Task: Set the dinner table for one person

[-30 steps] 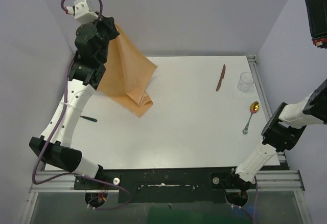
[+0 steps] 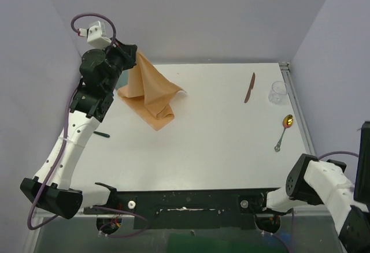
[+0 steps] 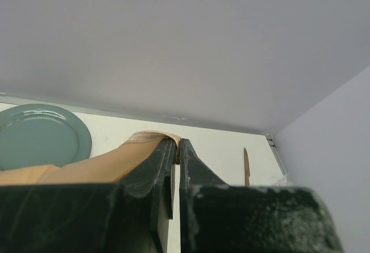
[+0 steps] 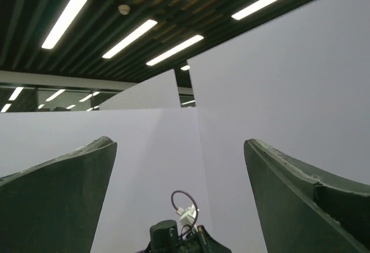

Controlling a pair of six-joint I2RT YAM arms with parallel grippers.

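An orange cloth napkin (image 2: 151,91) hangs from my left gripper (image 2: 135,54) at the table's far left, its lower part lying folded on the white table. In the left wrist view, the hemmed edge of the napkin (image 3: 151,138) is pinched between the tips of my left gripper, which is shut on it. Behind the cloth shows a grey-green plate (image 3: 49,134), mostly hidden from above. A knife (image 2: 250,88), a clear glass (image 2: 277,92) and a gold-bowled spoon (image 2: 284,132) lie or stand at the right. My right gripper is open and empty, raised off the table.
A dark-handled utensil (image 2: 102,134) lies beside the left forearm, partly hidden by it. Walls close off the back and both sides. The middle and front of the white table (image 2: 202,143) are bare.
My left gripper has come down somewhat, so more of the napkin rests crumpled on the table. The right arm swung toward the table's front right corner.
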